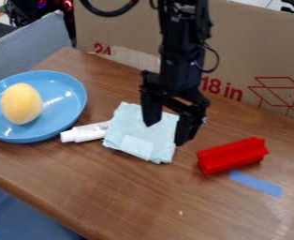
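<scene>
My black gripper (166, 118) hangs open over a folded pale blue cloth (137, 147), its fingers apart with nothing seen held. A white tube (84, 132) lies left of the cloth. A blue plate (65, 100) at the left holds a yellow rounded object (22, 102). A red grooved block (231, 155) lies to the right of the cloth.
A cardboard box (257, 66) stands along the back of the wooden table (137, 197). A strip of blue tape (255, 184) lies at the right. A grey fabric edge borders the left. The front of the table is clear.
</scene>
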